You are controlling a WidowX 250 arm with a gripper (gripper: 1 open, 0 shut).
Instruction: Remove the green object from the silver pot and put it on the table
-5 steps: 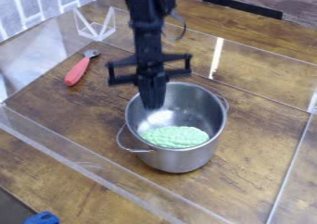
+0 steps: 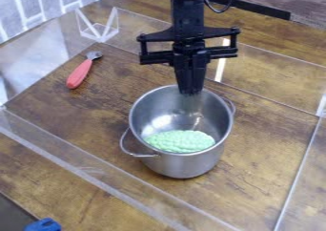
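The silver pot (image 2: 192,166) stands upright on the wooden table, its wire handles at the sides. Inside, on its bottom, lies the light green bumpy object (image 2: 180,141). My black gripper (image 2: 192,90) points down over the pot's far rim, its fingertips at about rim height and above the green object in the picture. Nothing shows between the fingers, which look close together; whether a gap remains between them is too small to make out. No contact with the green object is visible.
A red-handled utensil (image 2: 83,71) lies on the table at the left. Clear plastic walls border the work area. Bare tabletop (image 2: 264,130) extends to the right of the pot. A blue item (image 2: 44,224) sits at the lower left corner.
My gripper has moved right and up from the pot's left far rim and is now over the far rim. Pot and green object have stayed put.
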